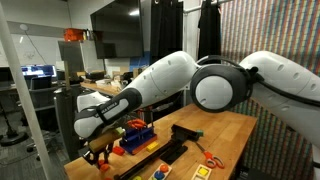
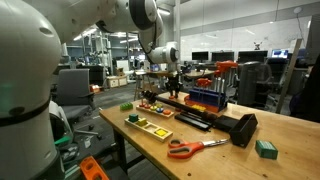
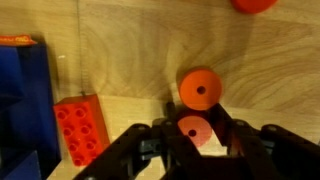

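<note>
In the wrist view a round orange-red disc (image 3: pixel 201 88) lies at the fingertips of my gripper. A second, paler round piece (image 3: pixel 194 131) shows lower down, between the dark fingers; whether the two belong to one object I cannot tell. The fingers stand part open on either side of the paler piece, and most likely grip it. In exterior view 1 my gripper (image 1: pixel 96 159) is low over the left end of the table, beside a small red piece (image 1: pixel 103 166).
A red brick (image 3: pixel 81 130) lies left of the gripper, near a blue bin (image 3: pixel 25 115). Another red round piece (image 3: pixel 254 4) is at the top edge. Red-handled scissors (image 2: pixel 190 148), a wooden tray (image 2: pixel 149 128) and a green block (image 2: pixel 266 149) lie elsewhere on the table.
</note>
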